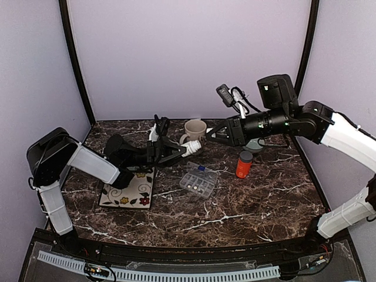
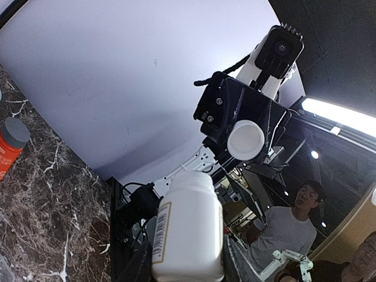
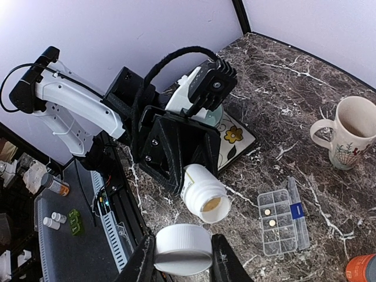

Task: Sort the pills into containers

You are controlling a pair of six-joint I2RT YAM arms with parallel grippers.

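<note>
A white pill bottle (image 2: 189, 229), uncapped, is held tilted above the table with my left gripper (image 1: 183, 150) shut on it. Its open mouth shows in the right wrist view, where the bottle (image 3: 204, 192) points toward my right gripper. That gripper is shut on a round white cap; the same cap (image 2: 245, 140) faces the bottle in the left wrist view, with a gap between them. On the table below, the clear pill organizer (image 3: 277, 222) stands with its lid raised; a few pale pills (image 3: 272, 222) lie in its compartments.
Behind the organizer stands a floral mug (image 1: 195, 130). An orange-red bottle with a grey cap (image 1: 244, 164) is to the right. A flower-patterned board (image 1: 126, 197) lies at the left. The front table area is clear.
</note>
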